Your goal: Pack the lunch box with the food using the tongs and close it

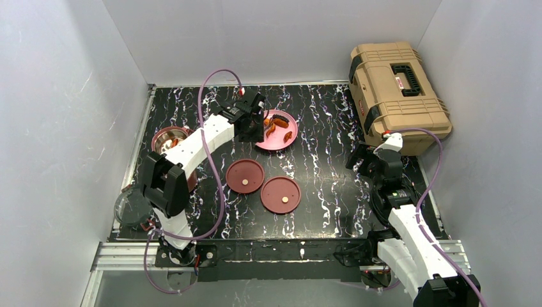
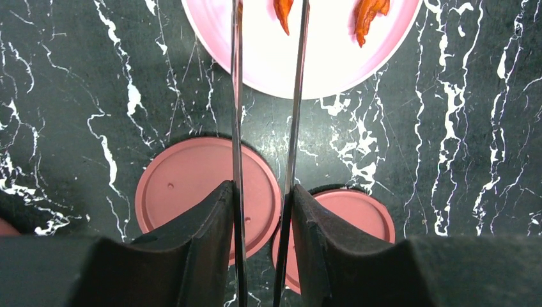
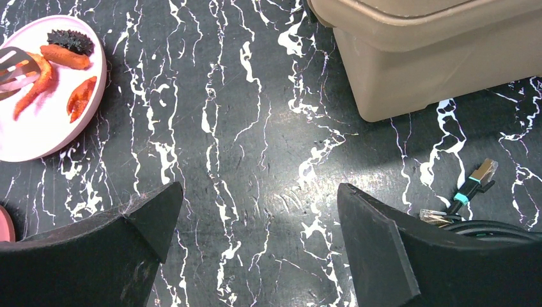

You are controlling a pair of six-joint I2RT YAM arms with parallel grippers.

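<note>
Food lies on the pink plate (image 1: 275,146) at the back centre: orange pieces, a dark spiky piece (image 3: 70,41) and a reddish piece (image 3: 80,97). My left gripper is shut on a pair of metal tongs (image 2: 236,128), whose two arms run forward over the plate. In the right wrist view the tongs' tips (image 3: 11,59) are over an orange piece (image 3: 37,83); whether they grip it I cannot tell. Standing over bare table at the right, my right gripper is open and empty.
Two round brown-red lids (image 1: 245,176) (image 1: 280,195) lie in front of the plate. A metal-lined pot (image 1: 167,139) and a glass lid (image 1: 131,206) are at the left, partly under my left arm. A tan case (image 1: 399,89) fills the back right, with cables (image 3: 470,188) near it.
</note>
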